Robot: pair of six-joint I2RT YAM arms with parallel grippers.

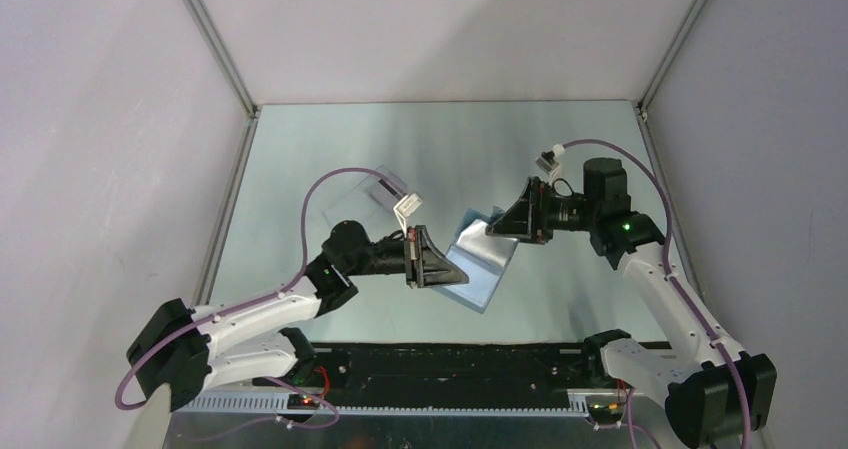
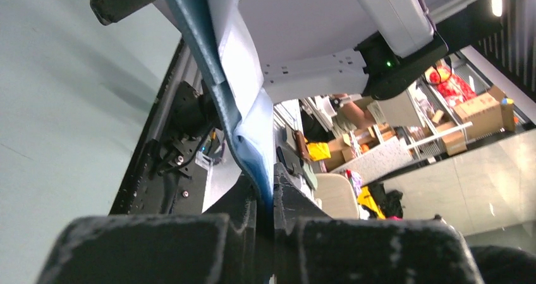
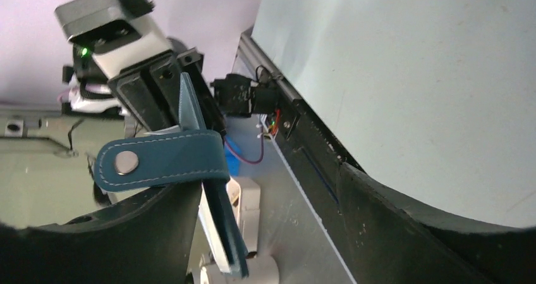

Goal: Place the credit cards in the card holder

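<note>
The blue card holder (image 1: 482,275) hangs unfolded over the table, its pale inner side catching light in the top view. My left gripper is shut on one edge of it. My right gripper is open; the holder and its snap strap (image 3: 165,159) lie close to the left-hand finger in the right wrist view, and whether they touch cannot be told. A clear case (image 1: 347,207) stands left of the holder, partly behind the left arm's cable. Something dark and card-like (image 1: 384,193) shows at its back end. No card is clearly visible in the holder.
The pale table (image 1: 330,314) is bare in front and behind the arms. Both arms reach in over the middle, leaving little room between the gripper tips. A dark rail (image 1: 450,371) borders the front edge.
</note>
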